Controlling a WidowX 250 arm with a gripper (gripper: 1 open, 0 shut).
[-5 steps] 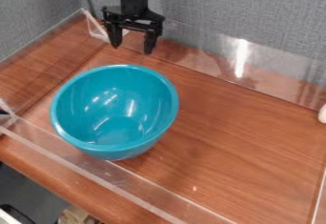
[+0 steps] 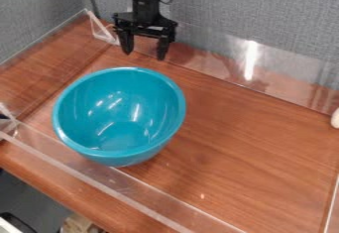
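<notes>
A black robot gripper (image 2: 143, 47) hangs at the back of the wooden table, near the grey wall, its two fingers pointing down and standing apart with nothing seen between them. A large turquoise bowl (image 2: 119, 118) sits empty on the left-front part of the table, in front of the gripper and apart from it.
Clear plastic edging (image 2: 252, 63) runs along the table's sides and back. A small white object (image 2: 334, 117) is cut off at the right edge. The right half of the wooden table (image 2: 245, 158) is bare.
The gripper has shifted very slightly over the last second, staying at the back near the wall. The bowl has not moved.
</notes>
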